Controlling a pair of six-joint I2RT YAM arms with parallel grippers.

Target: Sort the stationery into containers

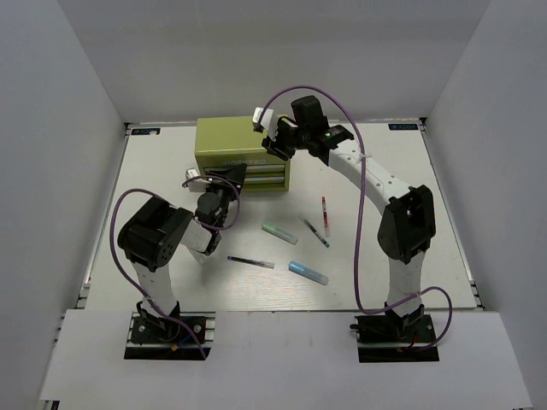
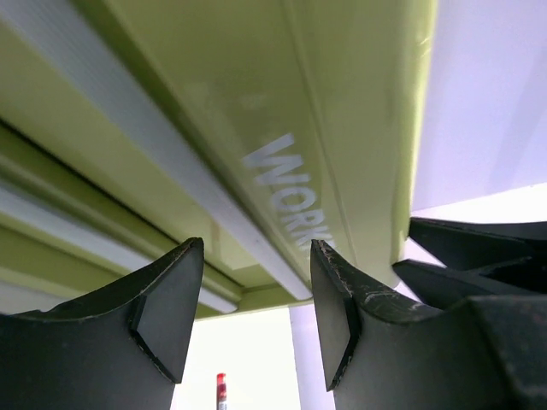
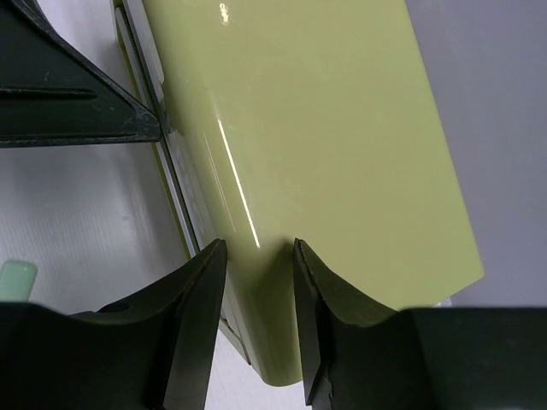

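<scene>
A green WORKPRO box (image 1: 244, 137) with silver-edged drawers stands at the back of the table. My left gripper is at its front, fingers apart; the lettering and a silver drawer edge show beyond the gap. My right gripper hangs at the box's front right, also open, the rounded top edge showing between its fingers; contact cannot be told. On the table lie a red pen (image 1: 325, 212), a dark teal pen (image 1: 315, 232), a green stick (image 1: 279, 233), a black pen (image 1: 251, 261) and a blue tube (image 1: 308, 272).
The two grippers are close together at the box; the tip of the right one (image 2: 470, 256) shows in the left wrist view. A purple cable (image 1: 362, 196) loops along the right arm. The table's right side (image 1: 410, 273) is clear.
</scene>
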